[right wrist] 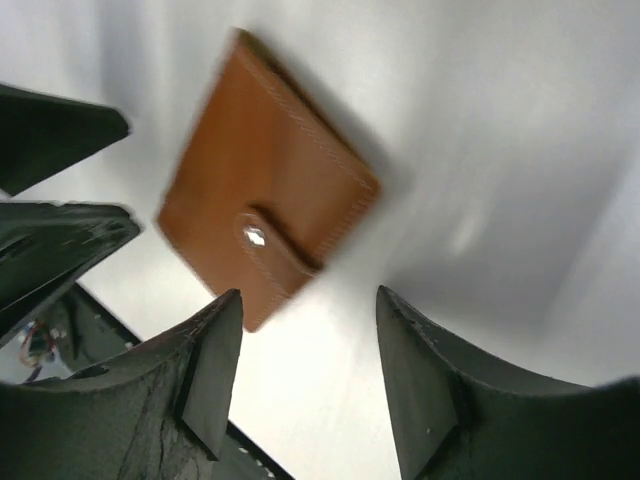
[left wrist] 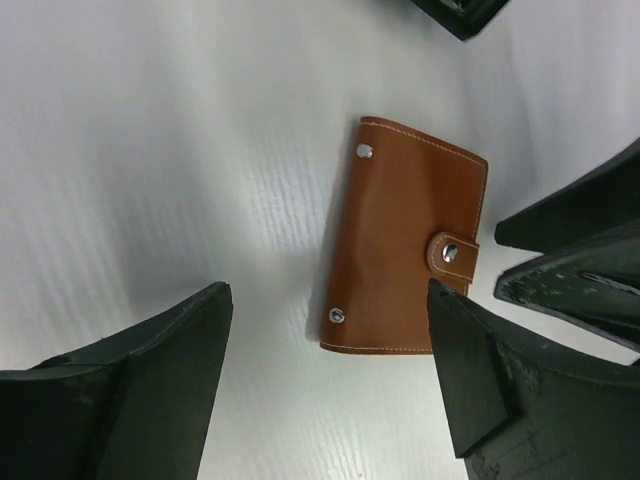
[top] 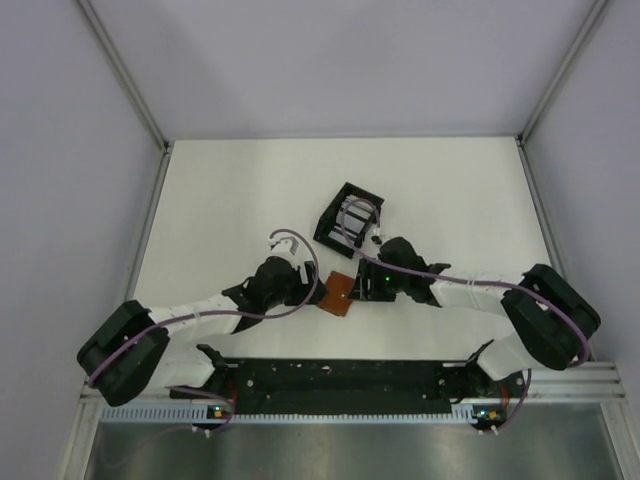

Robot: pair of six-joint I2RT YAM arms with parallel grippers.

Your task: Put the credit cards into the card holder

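A brown leather card holder [top: 338,293] lies flat on the white table, turned at a slant between the two grippers. Its snap strap [left wrist: 453,256] appears fastened across one edge in the left wrist view. My left gripper [top: 313,283] stands open beside the holder's left side. From the right, my right gripper [top: 360,280] is open at the strap side, with nothing between its fingers. Light-coloured cards [top: 354,218] appear to lie in a black tray [top: 331,220] farther back. The holder's inside is hidden.
The tips of both grippers are close together over the holder; the right gripper's fingers [left wrist: 560,215] reach into the left wrist view. Bare table [top: 240,190] spreads left of the tray and to its right.
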